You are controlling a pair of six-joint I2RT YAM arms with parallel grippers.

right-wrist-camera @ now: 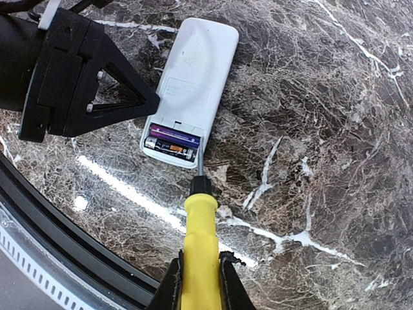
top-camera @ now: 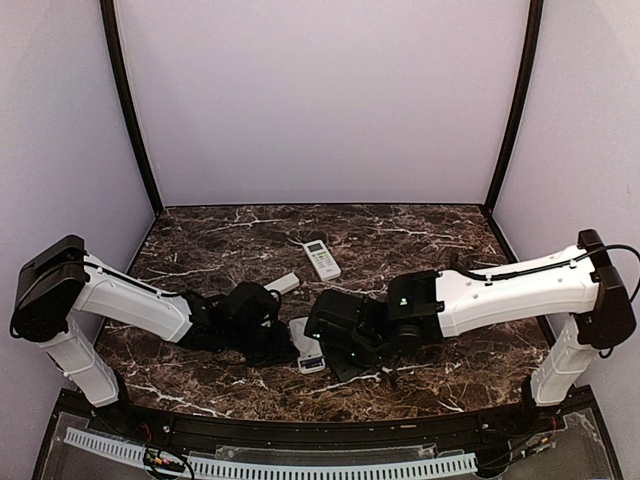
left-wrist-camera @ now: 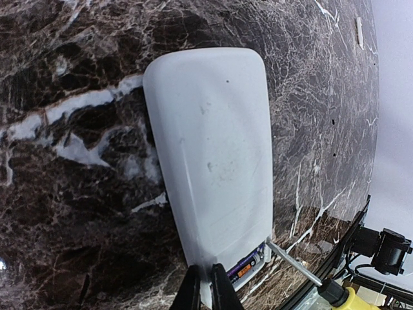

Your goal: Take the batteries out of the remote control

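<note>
A white remote control lies face down on the marble table with its battery bay uncovered. Inside sit a purple battery and a black-and-orange battery, side by side. Along one long side of the remote, my left gripper is shut on its edge, with white casing showing between the fingertips. My right gripper is shut on the yellow handle of a screwdriver. The metal tip of that tool touches the right end of the bay; whether it sits under a battery cannot be seen.
Behind the arms lie a second white remote, keys up, and a small white piece. A dark rail runs along the front edge. The table right of the screwdriver is bare.
</note>
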